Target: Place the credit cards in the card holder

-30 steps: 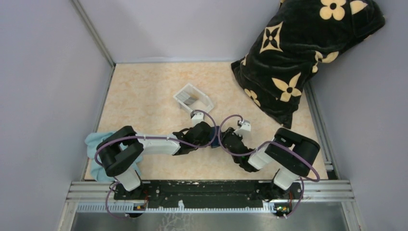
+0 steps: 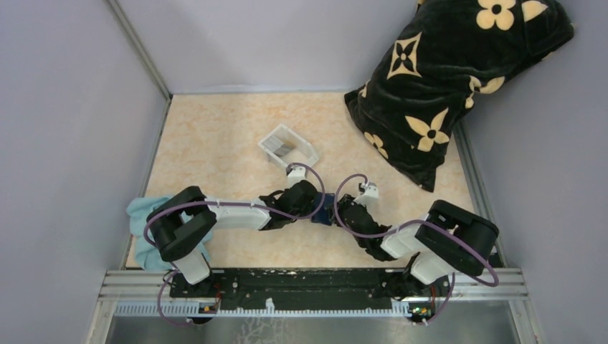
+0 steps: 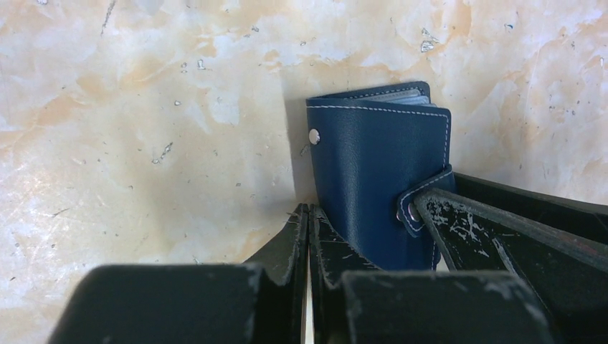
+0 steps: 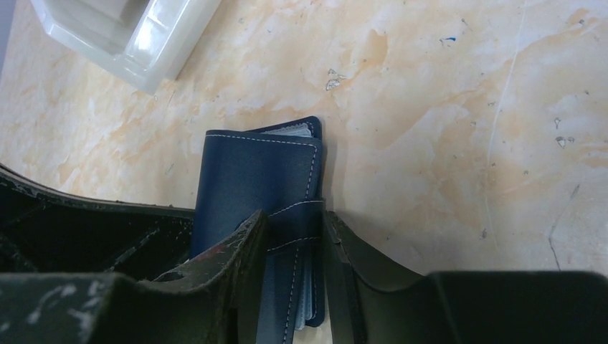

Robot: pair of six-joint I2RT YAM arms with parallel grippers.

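Note:
A dark blue card holder lies folded on the table between my grippers, its strap across the open edge. Pale sleeve edges show inside its top end; whether cards are among them I cannot tell. My left gripper is shut, nothing visible between its fingers, with its tips at the holder's spine. On the opposite side, my right gripper is parted around the strap edge. One of its fingers lies over the strap's snap end in the left wrist view. No loose cards can be made out.
Behind the left gripper stands a white open box; its contents are unclear. A light blue cloth lies at the left edge. The black patterned pillow covers the back right. Free table extends at the back left.
The right arm has shifted slightly right and toward the front, and a little more of the blue holder shows between the grippers. My left arm appears still.

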